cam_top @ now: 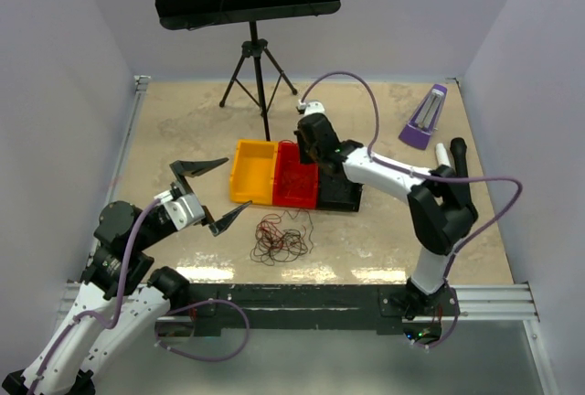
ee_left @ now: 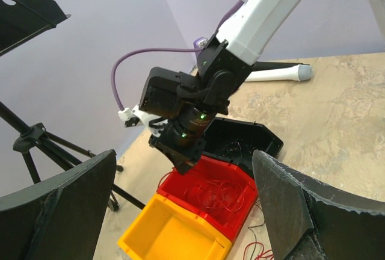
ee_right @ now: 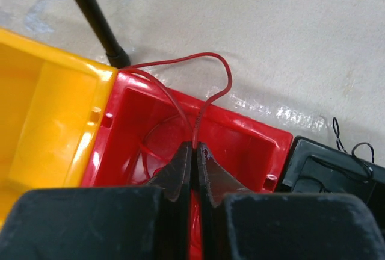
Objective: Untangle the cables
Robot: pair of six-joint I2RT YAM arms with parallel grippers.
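In the right wrist view my right gripper is shut on a red cable above the red bin. The cable loops over the bin's back edge, and more of it lies inside. My left gripper stands open with nothing between its fingers, left of the yellow bin. On the table in front of the bins lies a tangled pile of red and dark cables. A black cable pokes over the back edge of the black bin.
A black music stand rises behind the bins, one leg close to them. At the right lie a purple holder, a white microphone and a black one. The table's front right is clear.
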